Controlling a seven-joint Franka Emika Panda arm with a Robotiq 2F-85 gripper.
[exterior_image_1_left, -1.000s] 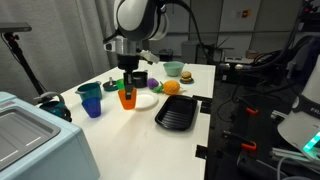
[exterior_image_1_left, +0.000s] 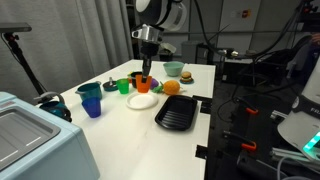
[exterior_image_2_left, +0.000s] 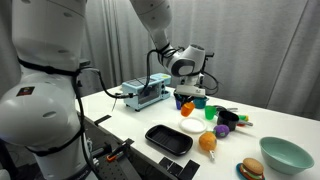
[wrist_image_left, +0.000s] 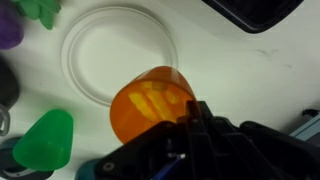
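An orange cup (exterior_image_1_left: 143, 84) hangs from my gripper (exterior_image_1_left: 145, 74), which is shut on its rim. In the wrist view the cup (wrist_image_left: 150, 108) is tilted with its mouth towards the camera, and something yellow-orange shows inside. My fingertips (wrist_image_left: 197, 112) are at its right side. Below the cup lies a white plate (wrist_image_left: 115, 50), partly covered by it in the wrist view. The plate (exterior_image_2_left: 194, 126) looks bare. From the exterior views the cup is above the table, close over the plate; the exact gap is hard to tell.
A black tray (exterior_image_1_left: 178, 113) lies in front of the plate. Near it are an orange fruit-like item (exterior_image_1_left: 172, 87), a green cup (wrist_image_left: 45, 140) and a blue cup (exterior_image_1_left: 91, 105). A toaster oven (exterior_image_1_left: 30, 140) stands at left. The table's front is clear.
In exterior view 1 my gripper and the orange cup have moved rightwards and further back, from left of the plate to over it. The cup has stayed in the gripper; other things have not moved.
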